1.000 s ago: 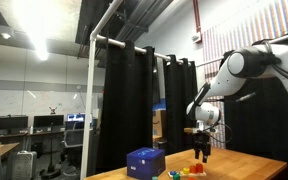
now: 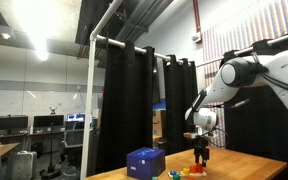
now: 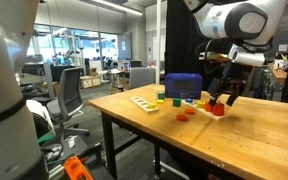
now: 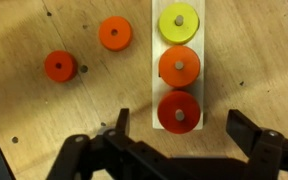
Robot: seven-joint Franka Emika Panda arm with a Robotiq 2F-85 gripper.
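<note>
In the wrist view my open gripper straddles the near end of a wooden peg board (image 4: 166, 62), one finger on either side. Between the fingers, on that end peg, sits a red round piece (image 4: 179, 112). Behind it on the same board are an orange piece (image 4: 179, 67) and a yellow piece (image 4: 178, 22), each with a peg tip showing in its hole. Left of the board, a loose orange disc (image 4: 115, 33) and a loose red disc (image 4: 60, 66) lie flat on the table. Exterior view 2 has the gripper (image 3: 219, 104) low around the red stack.
A blue box (image 3: 182, 87) stands behind the pieces. Several green, blue and yellow blocks lie near it, and a pale slotted board (image 3: 144, 103) is farther left. The table's right side (image 3: 269, 125) is bare.
Over the last second the arm has come down, bringing the gripper from above the pieces to around the red one. The pieces on the table look unmoved.
</note>
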